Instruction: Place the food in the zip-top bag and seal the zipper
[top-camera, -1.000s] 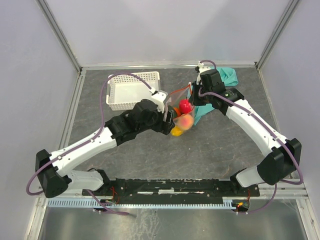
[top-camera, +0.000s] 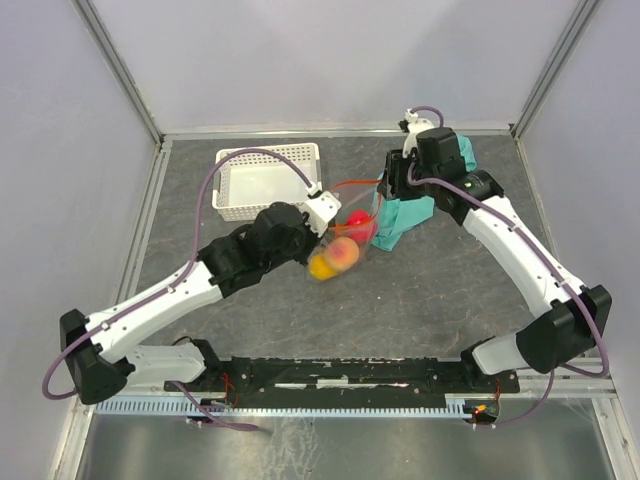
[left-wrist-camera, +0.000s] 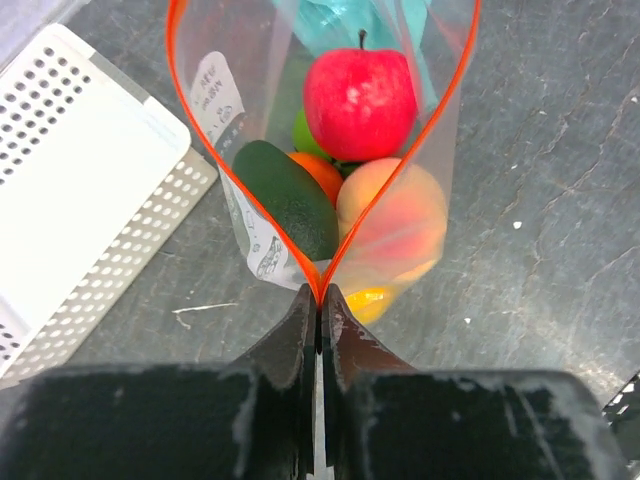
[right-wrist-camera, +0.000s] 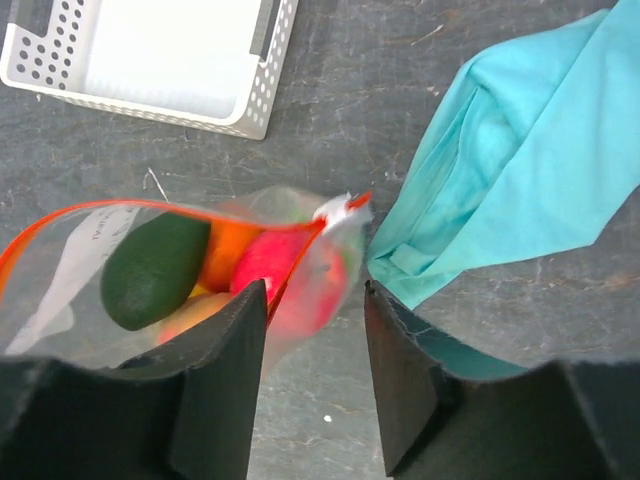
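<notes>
The clear zip-top bag has an orange zip rim spread into a wide loop. Inside it lie a red apple, a peach, a dark green avocado and an orange fruit. Something yellow shows at the bottom. My left gripper is shut on the near end of the rim. At the far end, my right gripper stands part open, its fingers apart; the bag's far corner lies just beyond them, and the bag's edge runs past the left finger.
A white perforated basket stands empty behind the left arm. A turquoise cloth lies beside the bag, below the right gripper. The table front is clear.
My left gripper closed on the rim and moved left, and the bag with its food shifted left too. My right gripper has opened and risen slightly right, apart from the bag's corner.
</notes>
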